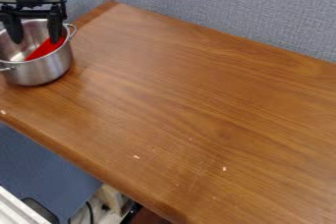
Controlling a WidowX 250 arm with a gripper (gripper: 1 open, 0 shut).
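A steel pot (39,67) with side handles stands at the far left of the wooden table. Something red (45,47) lies inside it. My black gripper (34,29) is over the pot's opening, fingers pointing down to about rim height, spread apart. Whether anything is between them is hard to tell; the red thing appears to rest in the pot below.
The rest of the tabletop is clear apart from small pale specks. A grey padded wall (237,12) runs along the back. The table's front left edge drops to a blue surface (39,154) and some clutter below.
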